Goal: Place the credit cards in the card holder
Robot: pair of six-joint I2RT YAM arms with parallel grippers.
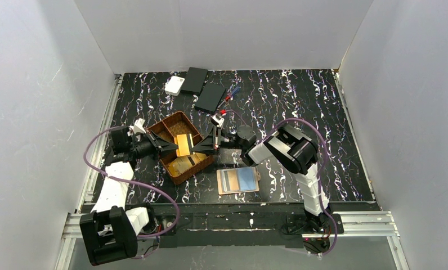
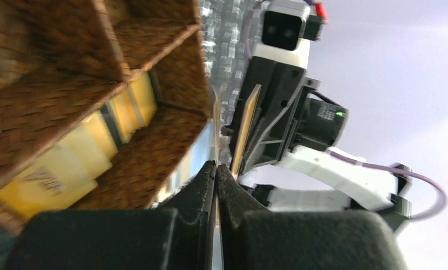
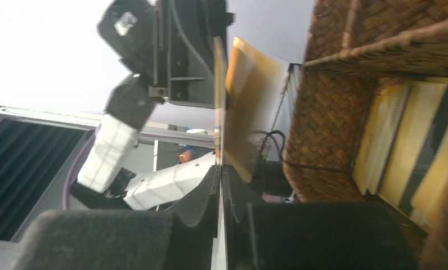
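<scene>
Yellow cards [image 1: 184,145] with a dark stripe span the gap between my two grippers, above the woven box. My left gripper is shut on a thin card [image 2: 216,121] that shows edge-on. My right gripper is likewise shut on a card [image 3: 219,95] seen edge-on, with a second yellow card [image 3: 261,95] a little apart beside it. From above, the cards overlap and cannot be told apart. The card holder [image 1: 238,181], beige with a blue panel, lies flat on the table to the right of the box.
Below the grippers stands the brown woven box [image 1: 179,179] with dividers; more yellow cards [image 2: 70,160] lie in one compartment. Two black flat cases [image 1: 210,97], a white box [image 1: 174,85] and a blue-red pen [image 1: 231,95] lie at the back. The table's right side is otherwise clear.
</scene>
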